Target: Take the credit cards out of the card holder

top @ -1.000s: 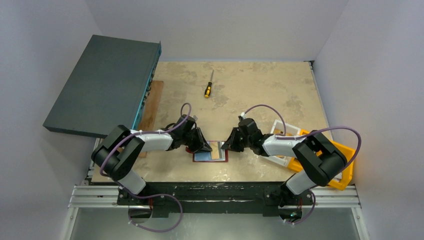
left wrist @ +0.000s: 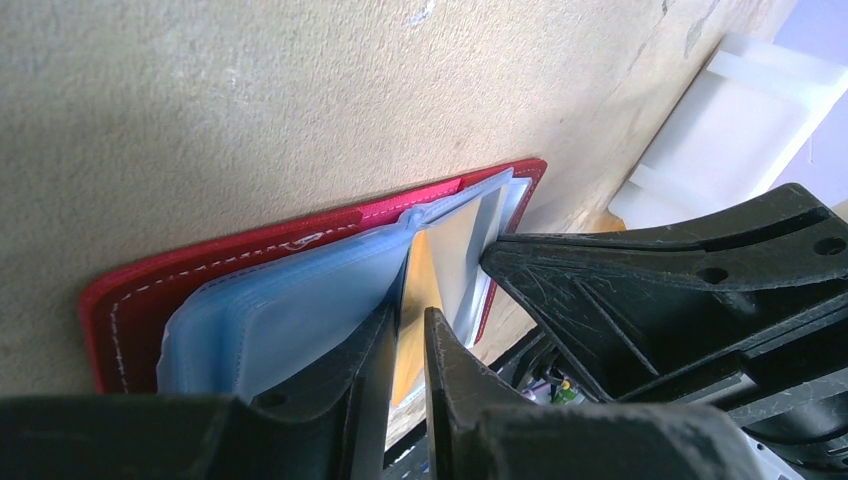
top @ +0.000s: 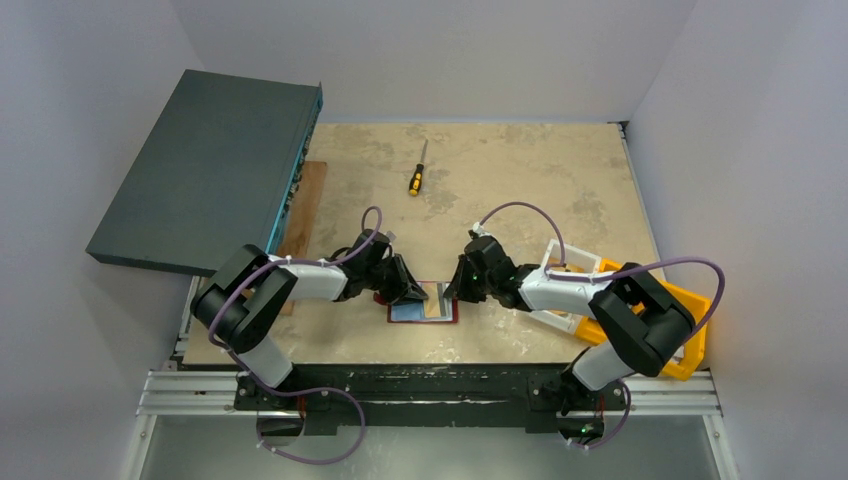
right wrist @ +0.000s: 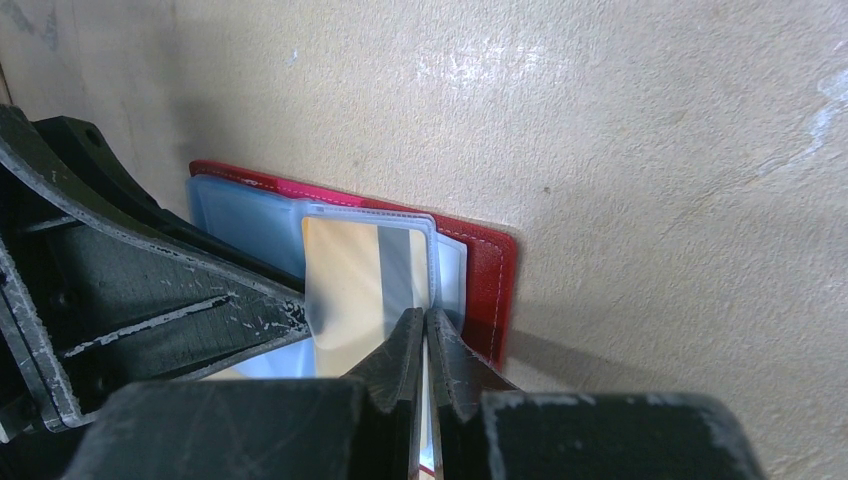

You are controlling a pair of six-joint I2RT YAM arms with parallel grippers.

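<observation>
The red card holder (top: 457,312) lies spread flat on the table, with clear bluish sleeves (left wrist: 290,300) inside. In one sleeve shows a beige card (right wrist: 345,275) with a grey stripe. My left gripper stands a little open at the sleeve's mouth, the card's edge visible in the gap between its fingertips; no firm hold shows. At the sleeve's opposite edge, my right gripper is shut, tips together. Whether the thin sleeve edge is caught between them cannot be seen. The card's lower part is hidden behind the fingers.
A yellow-handled screwdriver (top: 416,180) lies toward the back of the table. At the right stand a yellow bin (top: 697,305) and a white tray (left wrist: 700,140). A big dark panel (top: 205,165) overhangs the left side. The table's back right and front edge are clear.
The right gripper has shifted slightly left over the holder. The holder has slid a touch to the right. My left arm has barely moved.
</observation>
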